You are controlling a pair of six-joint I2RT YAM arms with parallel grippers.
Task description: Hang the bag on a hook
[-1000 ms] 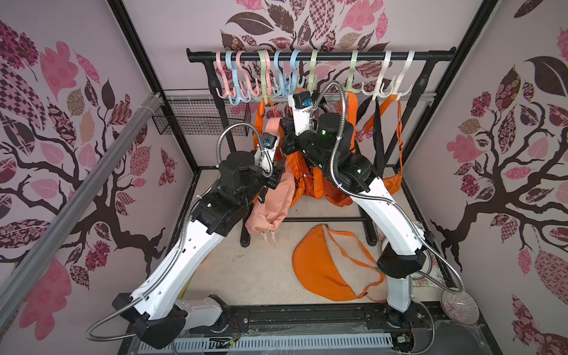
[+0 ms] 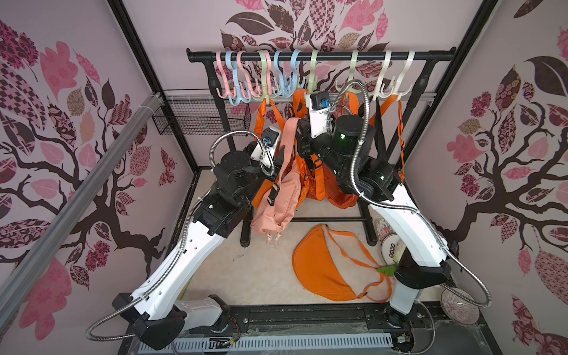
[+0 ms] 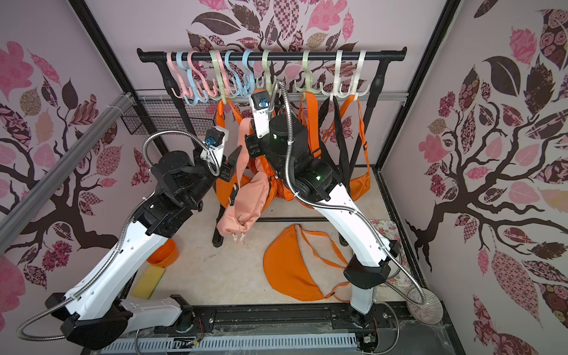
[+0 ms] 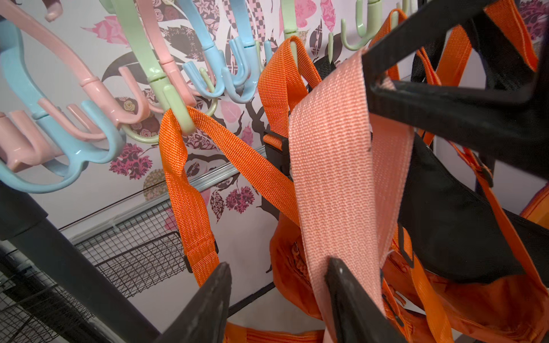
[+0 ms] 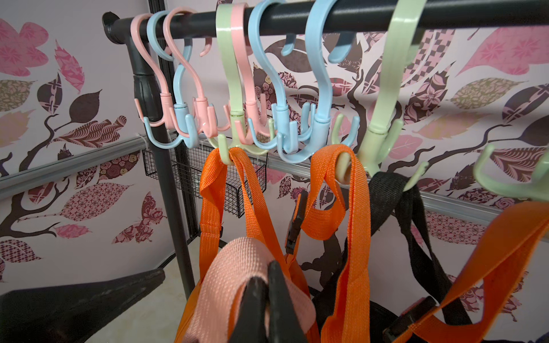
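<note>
The pink bag (image 2: 278, 204) hangs upright below its strap (image 4: 337, 160), in front of the orange bags. My right gripper is shut on the top of that strap, which folds over its fingers in a loop. This loop is below and in front of the hooks, apart from them. Lower down, my left gripper stands open; its right finger (image 4: 351, 297) lies in front of the pink strap, and nothing is gripped. A green hook (image 5: 234, 114) behind carries an orange strap (image 5: 213, 188).
Pink, blue, green and white hooks hang from the black rail (image 2: 331, 56). Orange bags with black straps (image 5: 411, 223) crowd the space right of the pink bag. Another orange bag (image 2: 319, 266) lies on the floor. A wire basket (image 2: 189, 116) is behind at left.
My right gripper has moved to the right and drawn the pink strap with it. The pink bag moved slightly right. The left gripper has shifted only slightly.
</note>
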